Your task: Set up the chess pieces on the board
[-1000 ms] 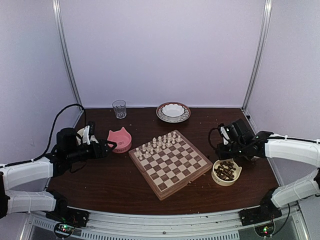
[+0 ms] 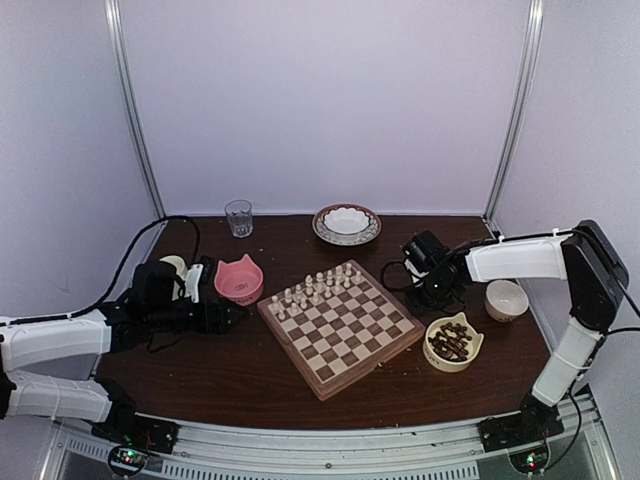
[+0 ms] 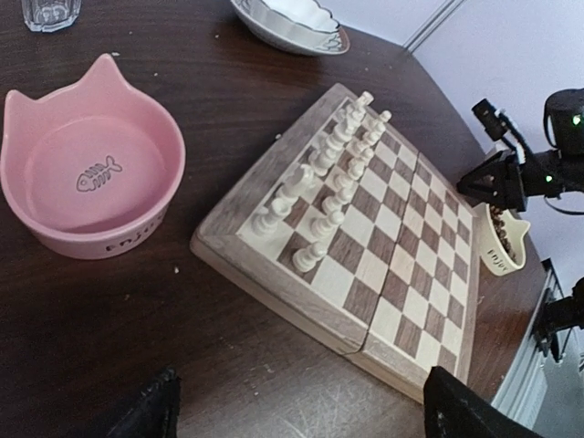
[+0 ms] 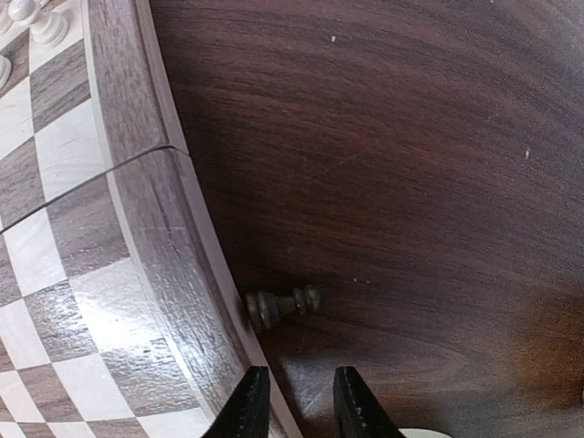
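Observation:
A dark chess piece (image 4: 283, 306) lies on its side on the table, its base against the side of the chessboard (image 4: 164, 239). My right gripper is open, its fingers apart and empty; the piece appears just beyond the fingertips in the right wrist view. White pieces (image 2: 312, 288) stand in two rows along the board's far left side, and the rest of the board is bare. More dark pieces (image 2: 450, 341) lie heaped in a cream bowl (image 2: 474, 347). On the board's left, my left gripper stands wide open with nothing between its fingers.
A pink bowl (image 2: 239, 290) sits empty left of the board, near my left gripper. Right of the right gripper stands a white bowl (image 2: 506, 300). A glass (image 2: 239, 218) and stacked plates (image 2: 347, 225) are at the back. Table in front of the board is clear.
The right gripper has moved from above the cream bowl to beside the board's right edge, closer to the lying piece. The left gripper has come down slightly. The pieces have not moved.

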